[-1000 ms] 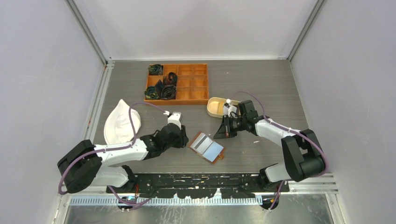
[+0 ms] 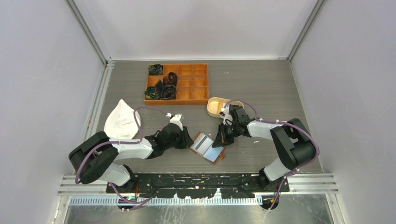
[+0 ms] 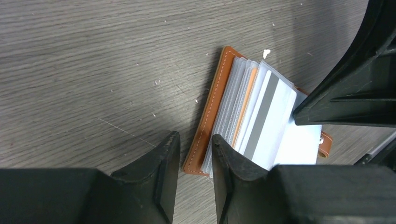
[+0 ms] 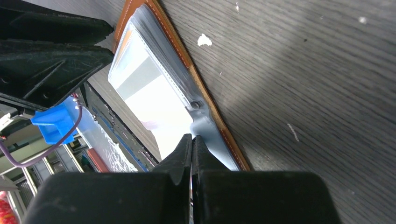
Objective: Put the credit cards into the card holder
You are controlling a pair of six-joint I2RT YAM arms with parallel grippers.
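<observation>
The brown leather card holder (image 3: 208,116) lies open on the table with a fan of clear sleeves and white cards (image 3: 268,121) on it. My left gripper (image 2: 188,142) is low at the holder's left edge; in its wrist view its fingers (image 3: 154,177) stand part open at the sleeves' end. My right gripper is shut, its tips resting on the clear sleeve over the pale blue section, with no card seen between them.
An orange compartment tray (image 2: 192,100) with dark rolled items stands at the back, a cream container (image 2: 213,105) behind the right gripper, a white cloth (image 2: 119,122) at left. Bare table surrounds the holder.
My right gripper has come down and toward the front-left onto the holder. My left gripper has shifted slightly right toward the holder's edge.
</observation>
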